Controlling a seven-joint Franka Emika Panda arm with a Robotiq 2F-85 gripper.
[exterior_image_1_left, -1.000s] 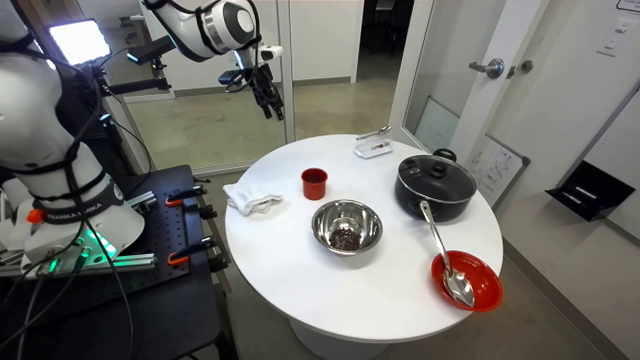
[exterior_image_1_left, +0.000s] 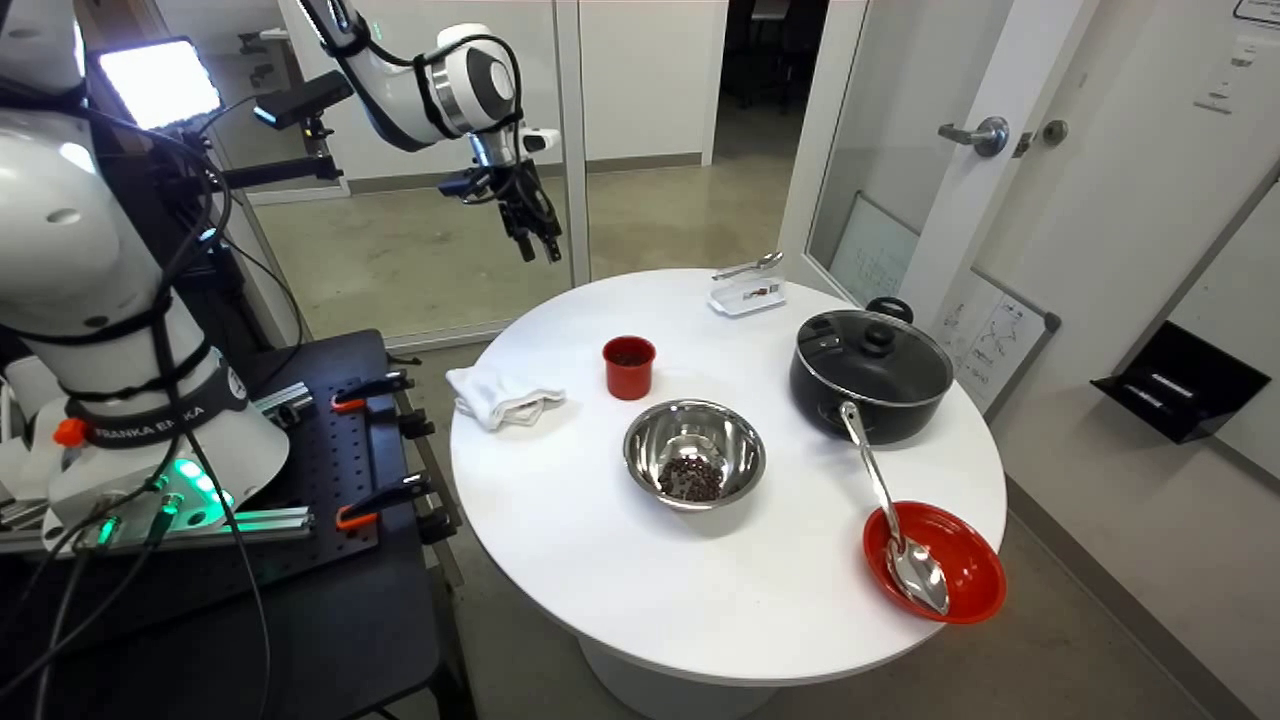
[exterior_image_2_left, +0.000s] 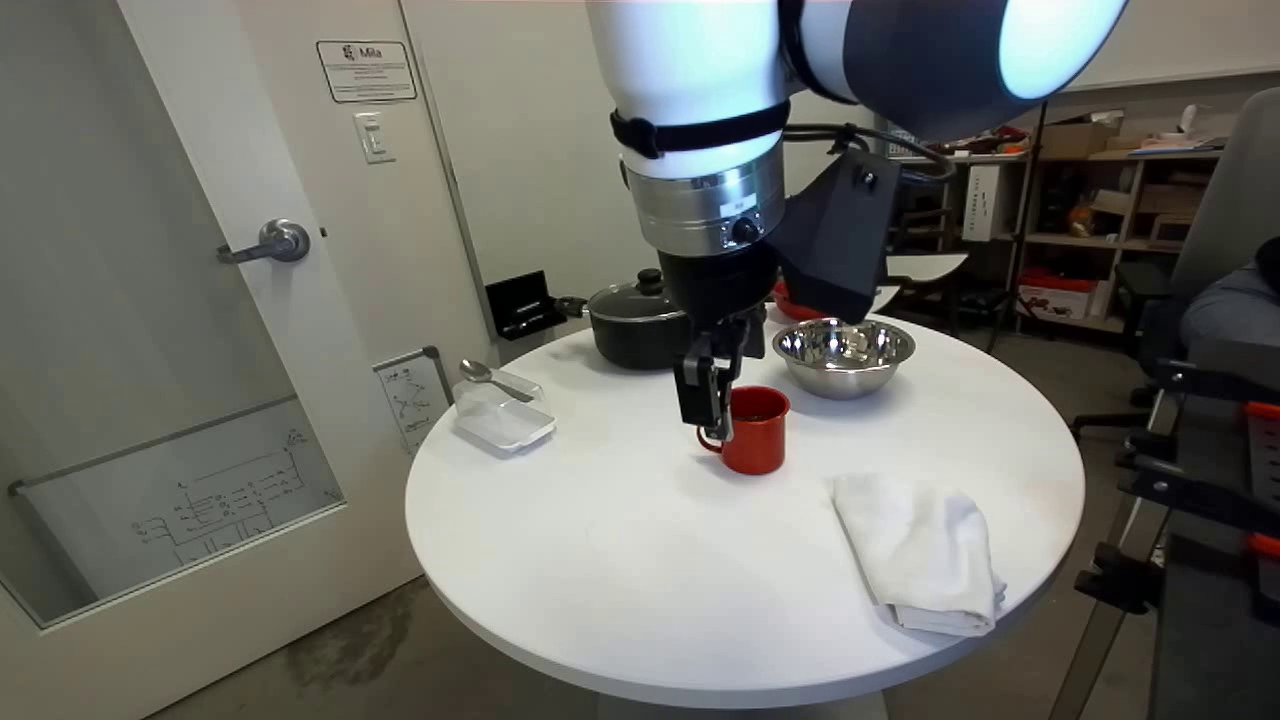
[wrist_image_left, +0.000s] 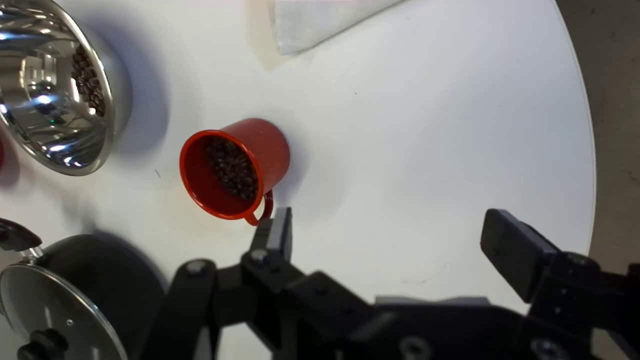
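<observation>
My gripper (exterior_image_1_left: 542, 254) hangs in the air over the back part of the table, its fingers pointing down. In the wrist view its two fingers stand wide apart, open, with only bare table visible between them. The red mug (wrist_image_left: 268, 150) stands upright with dark beans (wrist_image_left: 232, 168) inside, outside the fingers and off past one finger. Its handle (wrist_image_left: 265, 207) points toward that finger in the wrist view. The steel bowl (exterior_image_1_left: 693, 456) also holds dark beans and sits nearer the table's middle.
A folded white cloth (exterior_image_1_left: 504, 398) lies at the left edge. The lidded black pot (exterior_image_1_left: 873, 372) and the red bowl (exterior_image_1_left: 969, 564) with a big spoon (exterior_image_1_left: 918, 576) occupy the right side. A clear dish (exterior_image_2_left: 504, 420) with a small spoon is at the back. Front table is clear.
The arm has come down and slightly left in exterior view 1, bringing my gripper lower. Objects on the table have stayed in place.
</observation>
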